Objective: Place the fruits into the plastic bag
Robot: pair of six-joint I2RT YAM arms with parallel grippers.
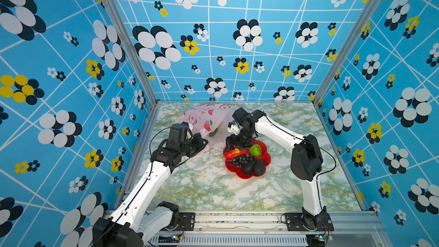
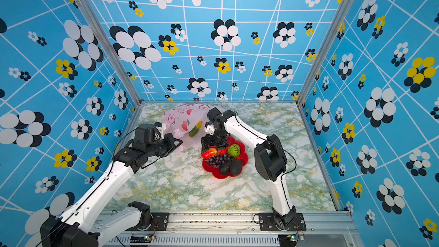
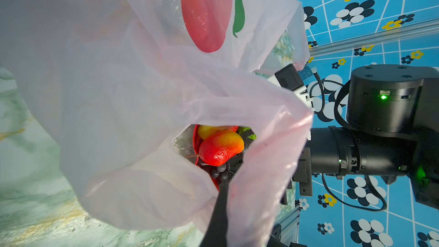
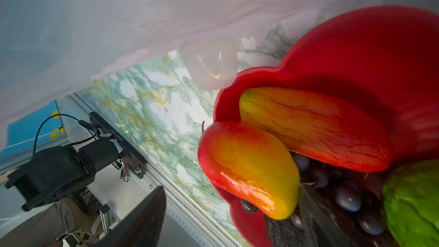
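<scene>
A translucent plastic bag (image 1: 195, 115) with printed fruit lies at the back left; a long green fruit (image 2: 195, 128) shows through it. My left gripper (image 1: 204, 142) is shut on the bag's edge, which drapes across the left wrist view. My right gripper is open above the red dish (image 4: 365, 36). Between and beyond its fingers is a red-yellow mango (image 4: 251, 164), resting on the dish's rim side. Also in the dish are a long red-orange fruit (image 4: 315, 128), dark grapes (image 4: 349, 196), a green fruit (image 4: 411, 205) and dark round fruits (image 1: 259, 168).
The bag hangs close over the right wrist camera, with its translucent handle flap (image 4: 210, 66) beside the dish. Both arms meet near the dish and bag. Bare marble tabletop (image 1: 201, 187) lies in front of the dish and to its right.
</scene>
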